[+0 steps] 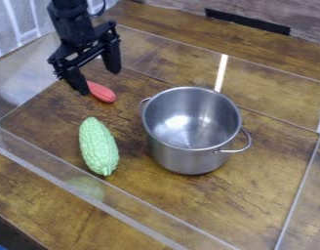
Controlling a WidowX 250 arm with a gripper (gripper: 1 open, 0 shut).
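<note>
My black gripper [86,68] hangs open at the upper left, its two fingers spread above and beside a small utensil with a pink-red handle [100,92] lying on the wooden table. A large steel pot [189,132] with side handles stands at centre right. A pale green bitter-melon or cabbage-like vegetable [98,146] lies lower left of the pot.
The wooden table [260,78] is clear on the right and along the top. Transparent strips or panels run along the left and bottom edges, and a white strip lies behind the pot.
</note>
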